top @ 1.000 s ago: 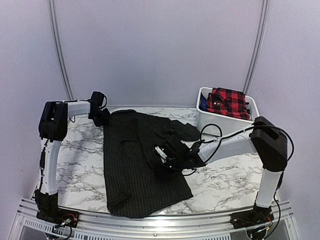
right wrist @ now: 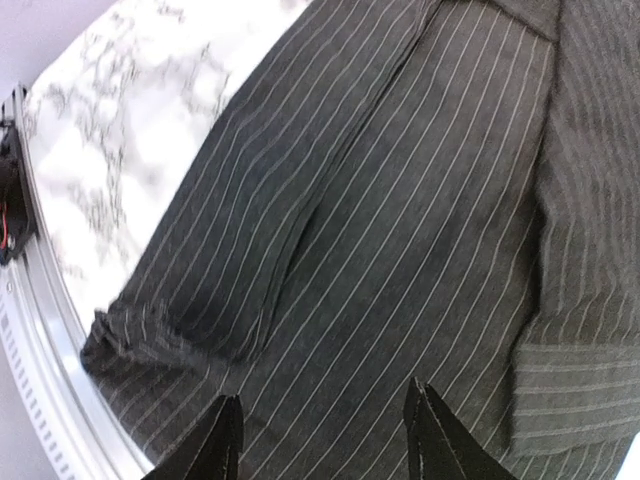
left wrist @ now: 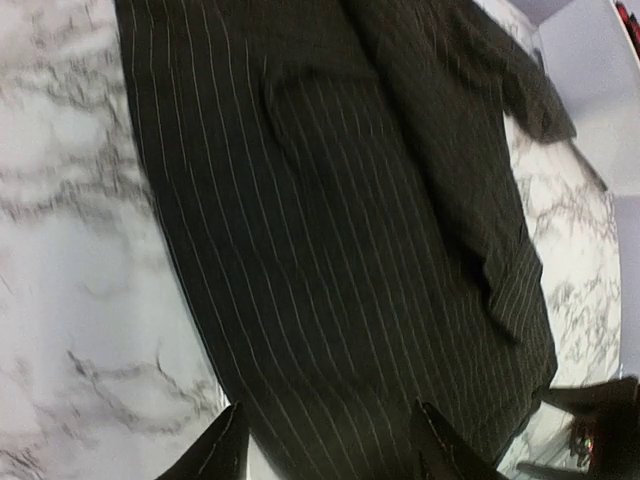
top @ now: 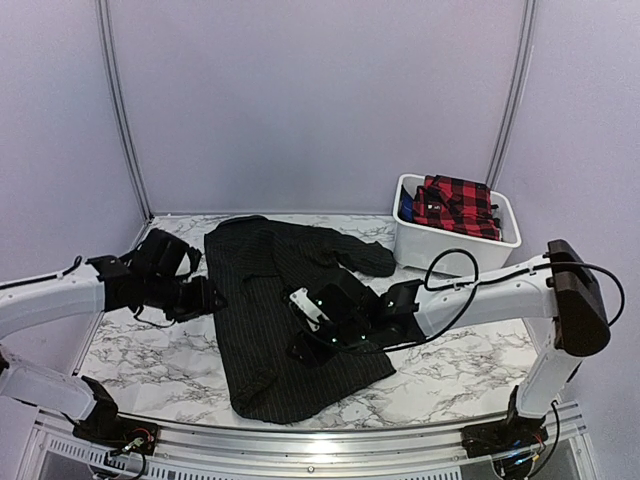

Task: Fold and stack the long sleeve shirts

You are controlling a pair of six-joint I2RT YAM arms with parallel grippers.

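Observation:
A dark pinstriped long sleeve shirt (top: 240, 330) lies spread on the marble table, its hem toward the front edge. One sleeve (top: 345, 248) reaches right toward the white bin; folds run across its body in both wrist views. At the shirt's left edge hovers my left gripper (top: 212, 298), its fingers (left wrist: 222, 445) apart over the cloth with nothing between them. Above the shirt's lower right half is my right gripper (top: 300, 350), open, the pinstriped cloth (right wrist: 330, 330) beneath its parted fingers (right wrist: 222, 440).
A white bin (top: 440, 243) stands at the back right, holding red and black plaid cloth (top: 460, 205) and something blue. Bare marble table (top: 150, 360) shows to the left and right of the shirt. The right arm spans the right side.
My left gripper has left the shirt's top left corner and come forward along its left edge. My right gripper has moved a little left and forward. The shirt's hem shifted slightly back and right earlier.

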